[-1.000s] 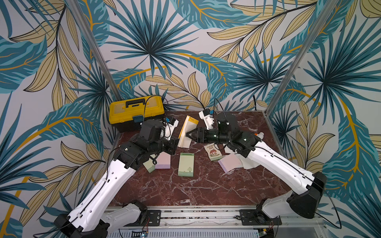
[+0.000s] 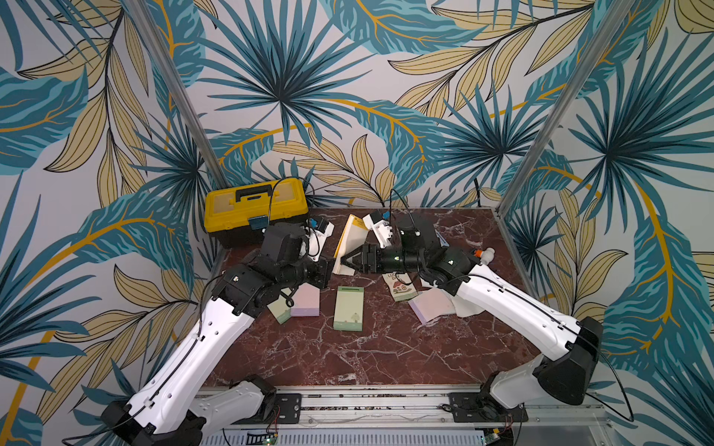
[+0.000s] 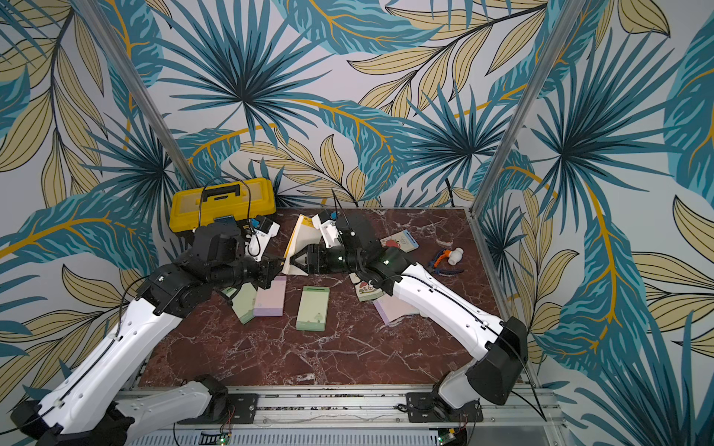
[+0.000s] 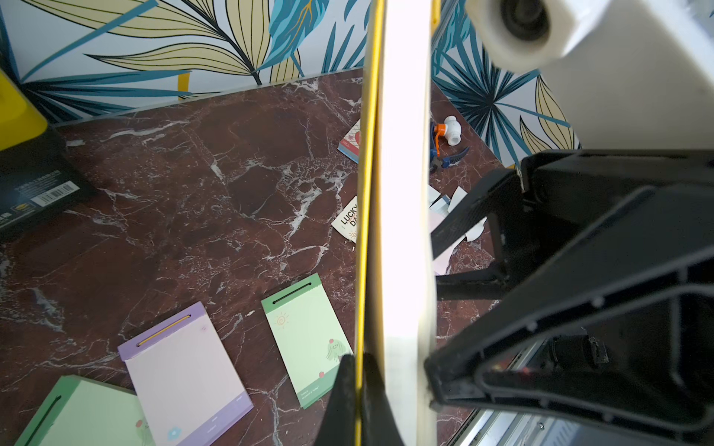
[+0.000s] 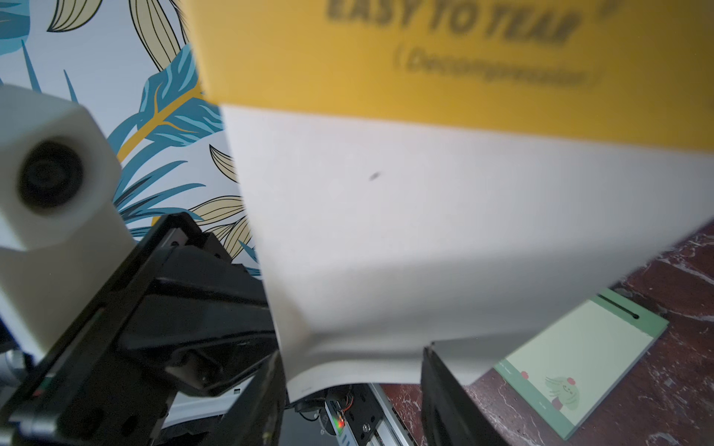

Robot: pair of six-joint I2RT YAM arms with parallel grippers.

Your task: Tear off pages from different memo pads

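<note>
A memo pad with a yellow header (image 5: 461,81) and white pages (image 2: 352,239) is held upright above the table, between my two arms. My left gripper is shut on its lower edge; the pad's thin yellow backing (image 4: 364,245) runs down between the fingers. From the other side, my right gripper stands part open at the bottom of the white sheet (image 5: 446,208), whose curled lower edge lies between its separated fingertips. Below lies a green memo pad (image 2: 348,308), with a lilac-edged pad (image 4: 186,375) and another green pad (image 4: 93,416) to its left.
A yellow toolbox (image 2: 256,200) stands at the back left. At right lie a "Lucky Day" pad (image 2: 399,286), a pink pad (image 2: 431,305), loose paper (image 2: 465,306) and an orange-and-white tool (image 3: 447,257). The table's front is clear.
My right gripper has shifted slightly left and toward the pad, its arm leaning further in. The pad's lower sheet has shifted slightly with it. The left arm stays still.
</note>
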